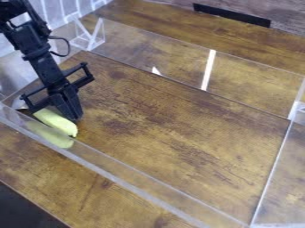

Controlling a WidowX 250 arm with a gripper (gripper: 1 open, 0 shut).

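A black robot arm reaches down from the upper left, its gripper (67,110) low at the left side of a clear-walled enclosure. A pale yellow-green elongated object (55,122) lies on the wooden surface under the gripper, against the near left clear wall, with something light at its upper-left end. The gripper looks shut; whether it touches the yellow object or has anything between its fingertips is hard to tell at this size.
Clear walls (167,191) surround the wooden floor (191,134), whose middle and right are empty. A dark strip (233,15) lies beyond the back wall.
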